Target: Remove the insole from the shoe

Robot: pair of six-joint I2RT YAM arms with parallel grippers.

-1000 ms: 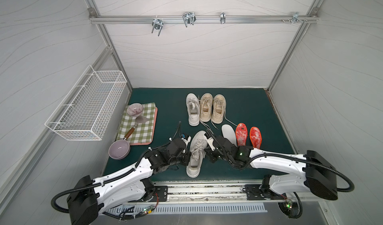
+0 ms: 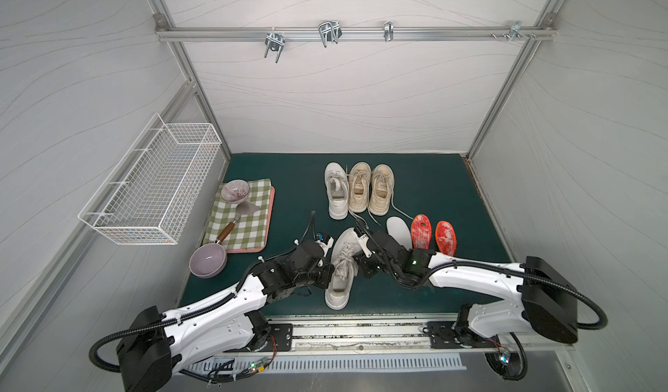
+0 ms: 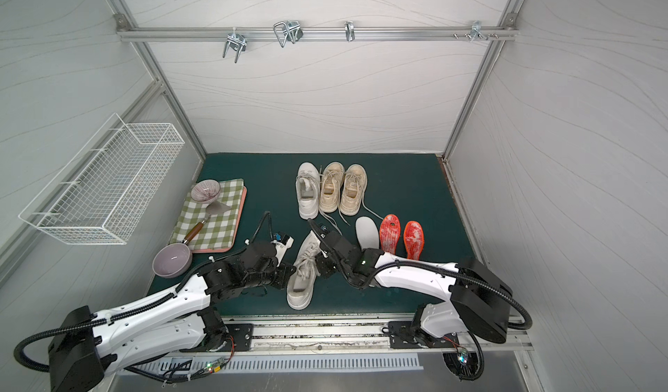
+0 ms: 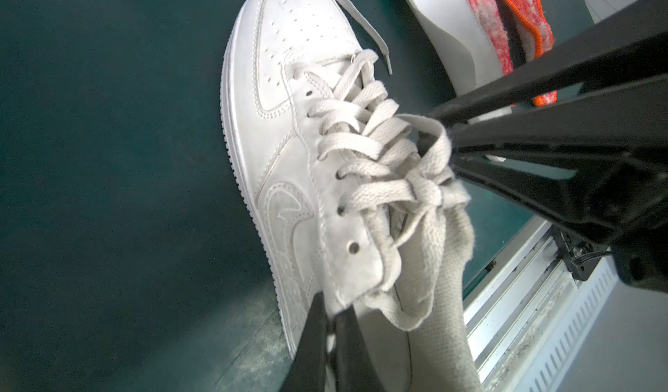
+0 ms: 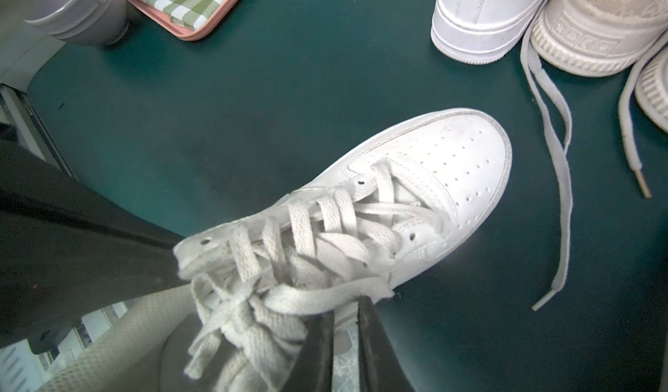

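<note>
A white laced shoe (image 2: 342, 270) lies on the green mat between both arms, toe pointing away from me. My left gripper is at the shoe's left side, its narrow fingers shut on the edge of the upper below the last eyelet. On the laced right side, my right gripper has its fingers slightly apart, with part of the shoe's side showing in the gap. Loose laces (image 5: 299, 266) cover much of the tongue. The insole inside cannot be made out. One white insole (image 2: 398, 232) lies on the mat to the right.
Two red insoles (image 2: 421, 233) lie right of the white one. Several shoes (image 2: 359, 186) stand behind, trailing loose laces. A checked cloth on a pink tray (image 2: 267, 232) and a purple bowl (image 2: 208, 260) occupy the left. Bare mat lies at the back right.
The left arm and the shoe look unmoved.
</note>
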